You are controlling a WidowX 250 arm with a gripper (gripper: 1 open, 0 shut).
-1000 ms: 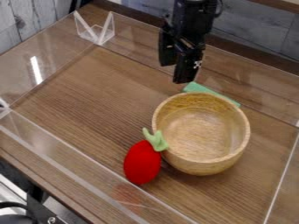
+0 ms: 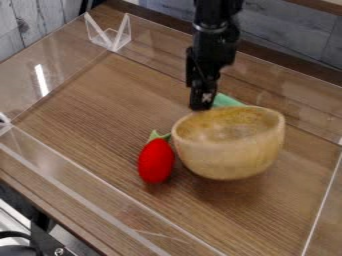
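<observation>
My gripper hangs from the top centre, its dark fingers low over the table just behind a wooden bowl; whether they hold anything is hard to tell. A green object lies partly hidden behind the bowl, right of the fingers. A red object with a green top, like a toy vegetable, lies at the bowl's front left.
The wooden table is largely clear on the left. A white wire-like object stands at the back left. The table's edges show at the top left and bottom left.
My gripper has come lower and slightly left. The bowl looks tilted and shifted, and the red object appears higher in the view, nearer the bowl's left side.
</observation>
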